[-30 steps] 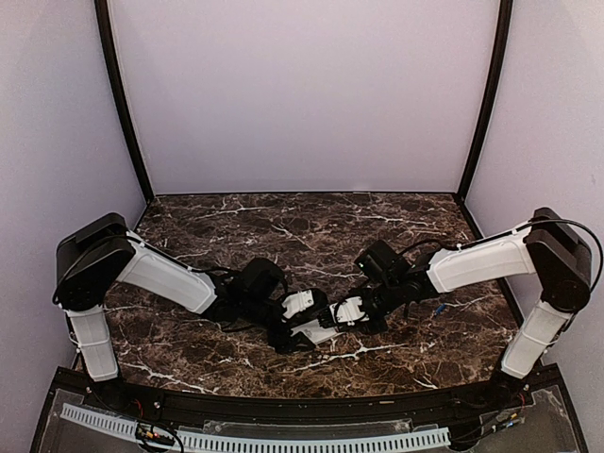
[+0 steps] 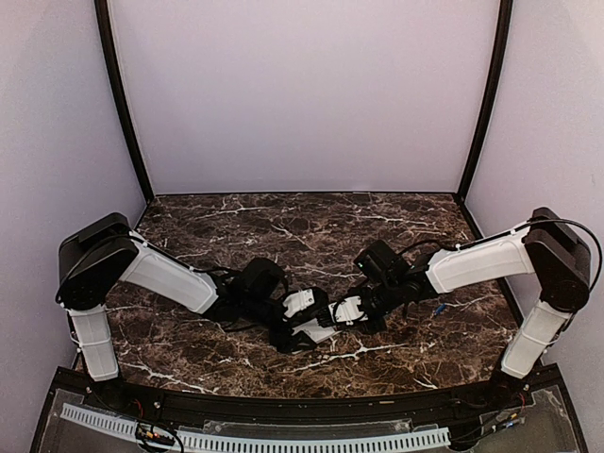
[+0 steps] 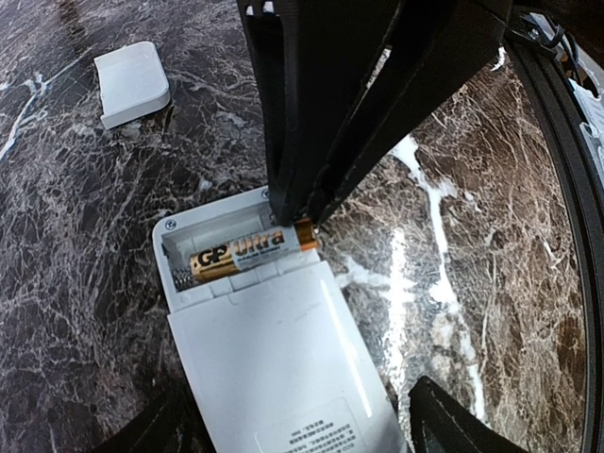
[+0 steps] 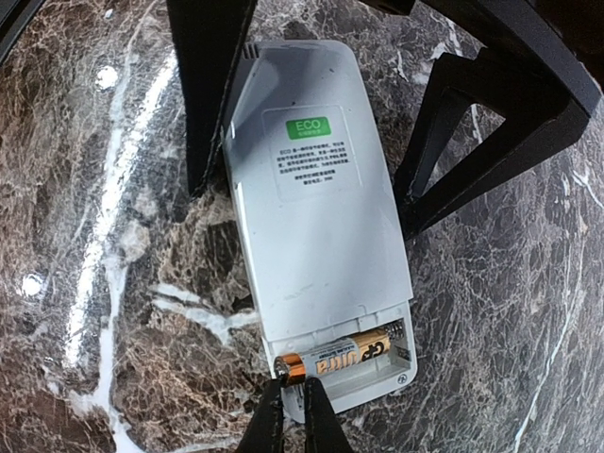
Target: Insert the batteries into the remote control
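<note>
The white remote (image 3: 283,349) lies back up on the marble table, its battery bay uncovered. One GP Ultra battery (image 3: 247,250) lies across that bay, its copper end (image 4: 291,366) toward the side where my right gripper is. That gripper's fingertips stand close together with a narrow gap, right at the copper end; whether they touch it is hard to tell. My left gripper straddles the remote's body, part open, one finger (image 4: 203,113) a little off the edge and the other close against the opposite side. From above, the arms largely hide the remote (image 2: 321,331).
A loose white cover (image 3: 132,83) rests on the table beyond the bay end of the remote. Farther right lies a small blue object (image 2: 440,309). The back of the marble table (image 2: 311,217) is clear.
Both arms look almost still over the last second, with only slight shifts around the remote.
</note>
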